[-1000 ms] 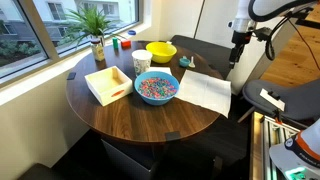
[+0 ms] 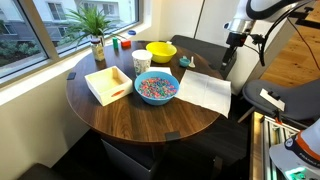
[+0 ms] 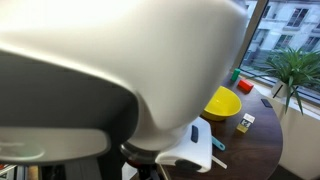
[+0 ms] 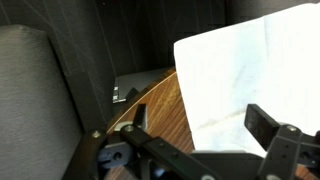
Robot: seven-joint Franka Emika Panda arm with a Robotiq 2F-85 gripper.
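My gripper (image 2: 244, 52) hangs at the right of the table in exterior view 1, its two dark fingers spread apart. In the wrist view the open gripper has nothing between its fingers, and a white sheet (image 4: 232, 82) lies below on the wooden table. The same sheet (image 2: 207, 92) covers the table's right edge. A blue bowl (image 2: 157, 98) full of small colourful pieces sits left of it, and a yellow bowl (image 2: 161, 50) stands farther back. My own arm fills much of exterior view 2 and hides the gripper there.
A shallow cream box (image 2: 108, 84) and a white patterned cup (image 2: 142, 62) stand left of the blue bowl. Small teal items (image 2: 187, 62) lie behind the sheet. A potted plant (image 2: 94, 28) is by the window. The table's near side is bare.
Between about a second ago and now, the gripper has shifted slightly in exterior view 1. The objects on the table have not moved.
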